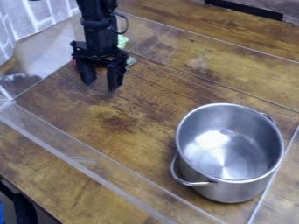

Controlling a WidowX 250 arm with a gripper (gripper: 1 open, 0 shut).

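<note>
My gripper [100, 73] hangs at the back left of the wooden table, its black fingers apart and pointing down. Behind it, partly hidden by the gripper, lie small objects: something green [121, 42] and a bit of red. A grey item shows at its right side. Nothing sits between the fingers.
A large steel pot [228, 153] with handles stands at the front right of the table. Clear plastic walls edge the work area on the left and right. The middle of the table is bare.
</note>
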